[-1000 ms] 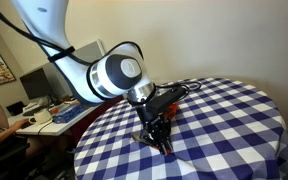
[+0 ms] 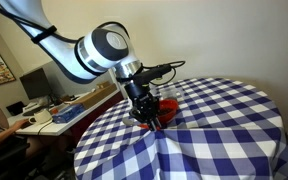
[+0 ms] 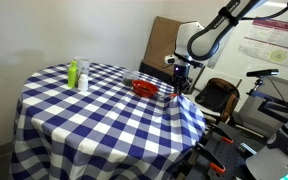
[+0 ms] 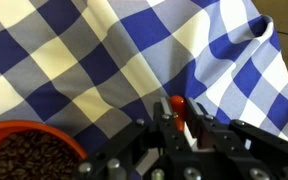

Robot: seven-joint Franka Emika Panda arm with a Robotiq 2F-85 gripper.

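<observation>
A blue-and-white checked tablecloth covers the table. Near the table's edge my gripper is shut on the tablecloth, which rises to a peak under the fingers. In the wrist view, folds run up to the gripper, and a small red patch shows at its tips; whether it belongs to the fingers cannot be told. An orange-red bowl of dark coffee beans stands beside the gripper, apart from it. The same bowl shows farther along the table in exterior view 2.
A green bottle and a white bottle stand at the table's far end, and a clear container sits behind the bowl. A black chair is beyond the edge. Much of the tabletop is clear.
My gripper has risen from the table and moved slightly left in exterior view 1. The cloth beneath it has been pulled up into a raised fold.
</observation>
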